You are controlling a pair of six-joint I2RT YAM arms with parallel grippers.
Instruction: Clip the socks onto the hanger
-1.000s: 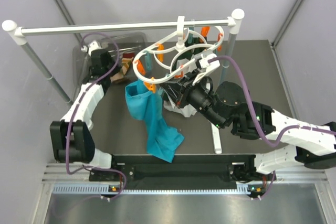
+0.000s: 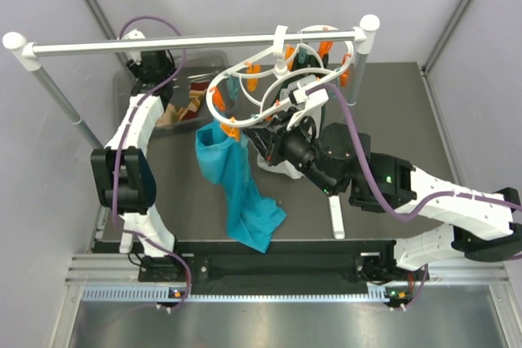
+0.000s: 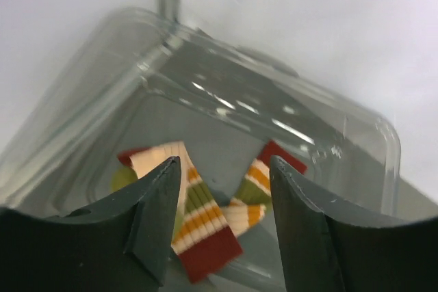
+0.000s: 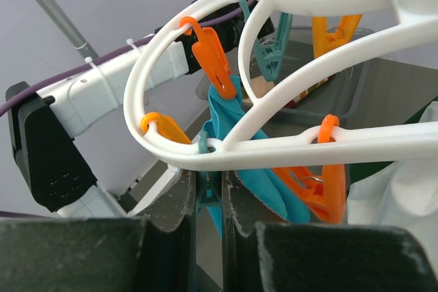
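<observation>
A white round hanger with orange and teal clips hangs from the bar. My right gripper is shut on a teal clip at the hanger's rim. A blue cloth hangs from the rim beside it, near an orange clip; its lower end spreads over the table. Striped socks in red, cream, orange and green lie in the clear bin. Above them, my left gripper is open, nothing between its fingers. A pale cloth is partly hidden behind the hanger.
The hanger's bar crosses above both arms on grey posts. A white strip lies on the table, whose right side is clear. Purple cables run along both arms.
My left arm has moved farther back over the bin, its fingers near the socks. The right gripper has shifted left slightly along the hanger's rim. The blue cloth hangs nearly as before.
</observation>
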